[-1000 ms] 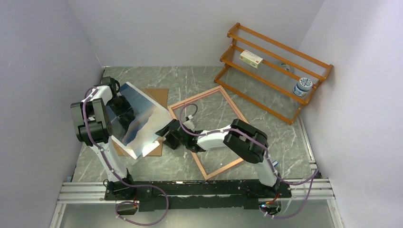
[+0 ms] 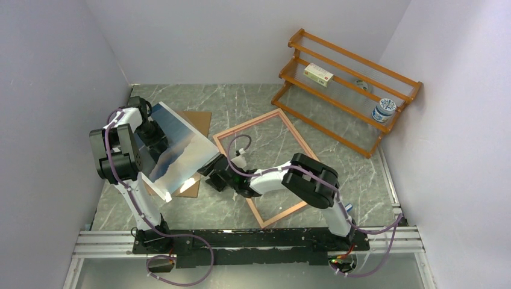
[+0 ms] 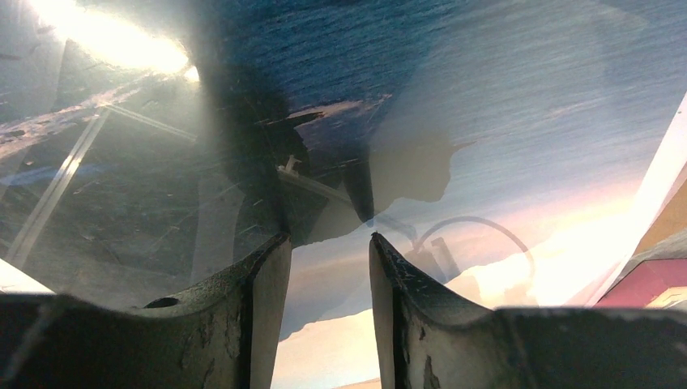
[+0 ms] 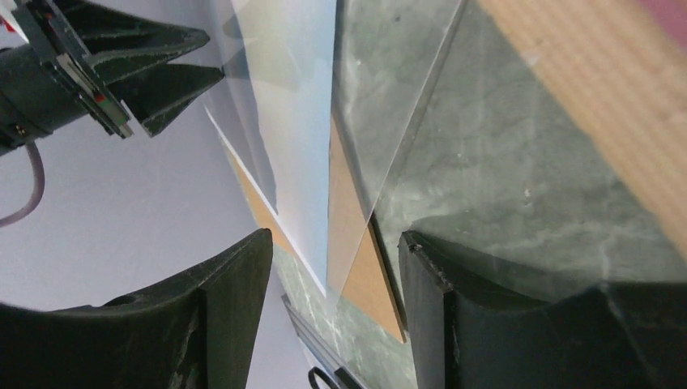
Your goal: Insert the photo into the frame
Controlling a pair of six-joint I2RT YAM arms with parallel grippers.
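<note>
A sea-and-sky photo [image 2: 191, 155] lies at the left on a brown backing board [image 2: 199, 120], with a glossy clear sheet [image 4: 403, 138] over it. The wooden frame [image 2: 260, 218] rests flat to the right, apart from them. My left gripper is over the photo, its fingertips parted and nothing visible between them. At the sheet's right side, my right gripper stands open, with the sheet's corner and the board's corner showing between its fingers in the right wrist view. Whether the left fingertips touch the sheet cannot be told.
A wooden rack [image 2: 355, 84] with a small box [image 2: 318, 74] and a blue-and-white tin [image 2: 384, 110] stands at the back right. Walls close in the left and right sides. Bare grey table [image 2: 241, 99] shows at the back middle.
The board and photo have shifted slightly left. The left arm shows no clear movement.
</note>
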